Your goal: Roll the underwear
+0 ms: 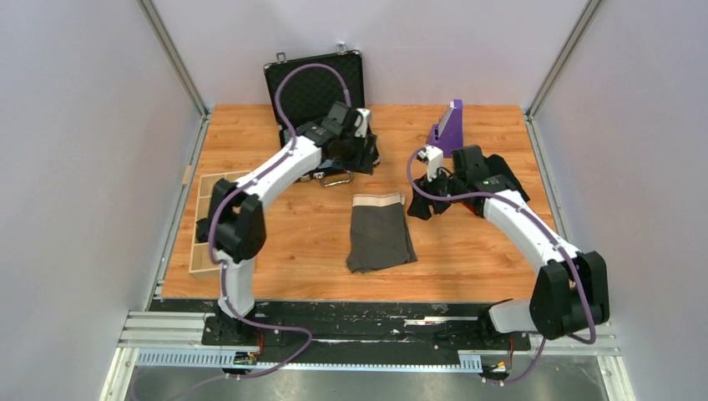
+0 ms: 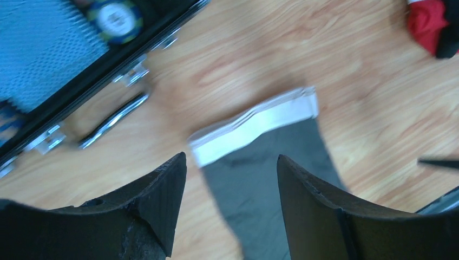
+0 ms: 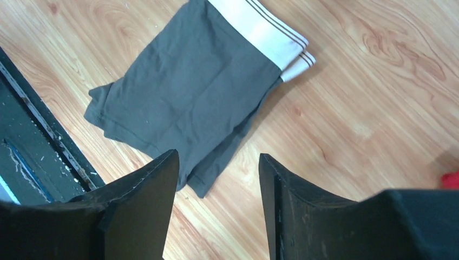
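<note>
The dark grey underwear [image 1: 380,236] lies folded lengthwise, nearly flat on the table, its pale waistband [image 1: 377,200] toward the back. In the right wrist view, a lower layer [image 3: 216,165] peeks out along one side of the underwear and a corner at the leg end is turned. My left gripper [image 1: 365,161] hovers by the briefcase, behind the waistband, its fingers [image 2: 162,200] wide apart and empty. My right gripper [image 1: 419,209] is to the right of the waistband, clear of the cloth; a gap with nothing in it shows between its fingers.
An open black briefcase [image 1: 316,90] stands at the back. The divided wooden box [image 1: 203,259] is at the left, partly behind my left arm. A purple stand [image 1: 448,134] and black and red cloths [image 1: 511,174] occupy the right back. Bare table surrounds the underwear.
</note>
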